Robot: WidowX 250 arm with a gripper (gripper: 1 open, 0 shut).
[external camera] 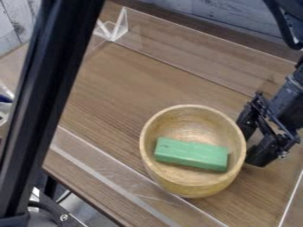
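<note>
A round tan bowl (193, 123) sits at the lower middle of the wooden tabletop, holding a green rectangular block (190, 152). My black gripper (253, 133) is low at the right edge of the view, right beside the bowl's right rim. It stands open; its fingertips are dark and partly overlap one another, and I see nothing held in it.
The wooden table (130, 89) is clear to the left of and behind the bowl, with clear strips across it. A clear plastic bracket (112, 27) stands at the back left. A dark, slanting link of my own arm fills the left foreground.
</note>
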